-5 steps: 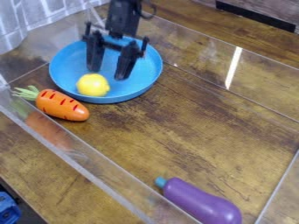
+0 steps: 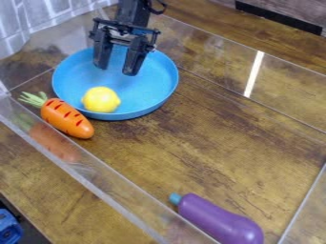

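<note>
A black gripper (image 2: 120, 59) hangs over the back part of a blue plate (image 2: 147, 91), its fingers pointing down with a gap between them and nothing visible in it. A yellow lemon (image 2: 101, 100) lies on the plate in front of the gripper, apart from it. An orange toy carrot (image 2: 65, 117) with green leaves lies outside the plate at the front left. A purple toy eggplant (image 2: 219, 219) lies at the lower right of the wooden surface.
Clear plastic barriers (image 2: 102, 191) run along the left and right sides. The middle and right of the wooden surface (image 2: 223, 133) are otherwise clear. A small blue object sits at the lower left corner, outside the barrier.
The gripper has risen and moved back, away from the lemon. The lemon, carrot and eggplant look in about the same places.
</note>
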